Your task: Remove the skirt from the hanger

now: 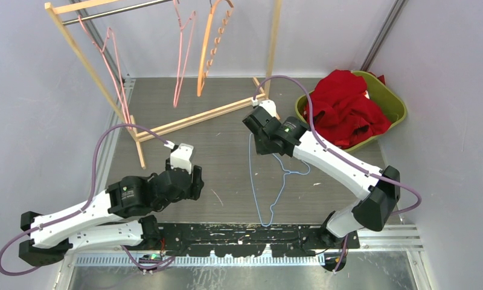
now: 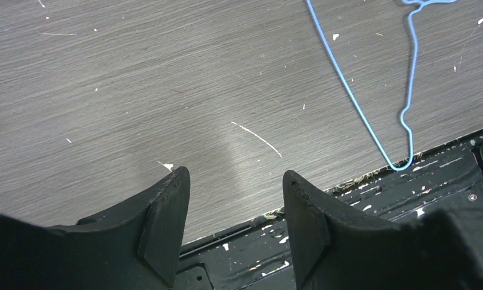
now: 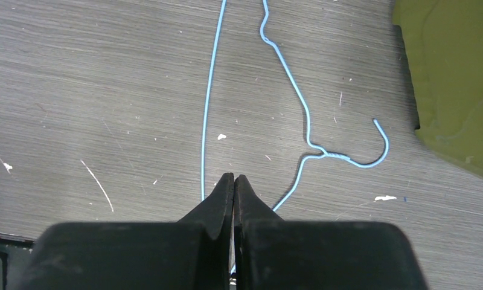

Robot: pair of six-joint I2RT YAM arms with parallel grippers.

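A blue wire hanger (image 1: 253, 181) lies on the grey floor beneath my right gripper (image 1: 264, 145), with no skirt on it; its hook and neck show in the right wrist view (image 3: 363, 164). The right gripper's fingertips (image 3: 224, 199) are shut; nothing can be made out between them. My left gripper is open and empty over the floor left of the hanger. A heap of red cloth (image 1: 342, 109) fills a green basket (image 1: 391, 103) at the back right; whether the skirt is in it I cannot tell.
A wooden rack (image 1: 197, 118) stands at the back left, with pink hangers (image 1: 180, 66) and an orange hanger (image 1: 201, 66) on its bar. Walls enclose both sides. The middle floor is mostly clear apart from the blue hanger.
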